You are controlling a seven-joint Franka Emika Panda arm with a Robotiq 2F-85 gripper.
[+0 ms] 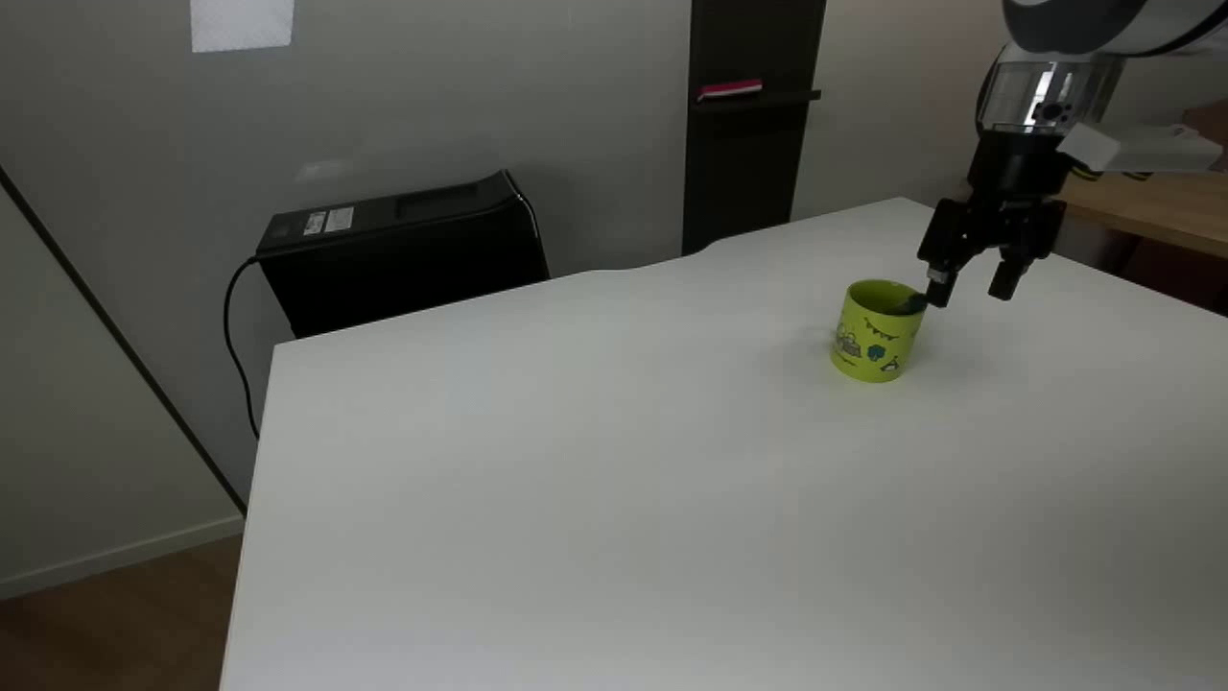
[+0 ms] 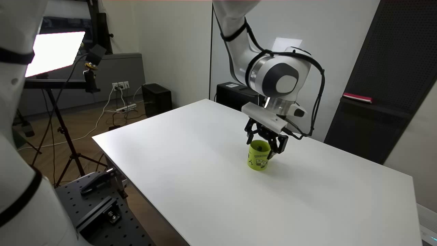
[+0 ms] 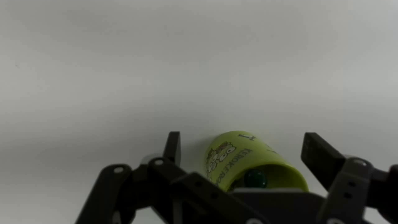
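A lime-green cup [image 1: 876, 336] with printed cartoon figures stands upright on the white table [image 1: 553, 484]. Inside it rests a dark green rounded object [image 3: 255, 179], whose lower part is hidden by the cup wall. My gripper [image 1: 970, 294] is open just above and beside the cup's rim, fingers pointing down, nothing held. From the other side, the second exterior view has the gripper [image 2: 259, 149] close over the cup [image 2: 258, 159]. In the wrist view the cup appears between the spread fingers, low in the picture; whether a finger touches the rim I cannot tell.
Bare table surrounds the cup on all sides. Beyond the far edge stand a black box-shaped device [image 1: 403, 248] and a dark panel [image 1: 748, 150] with a small red item [image 1: 731, 87] on its ledge. A tripod light [image 2: 55, 53] is off the table.
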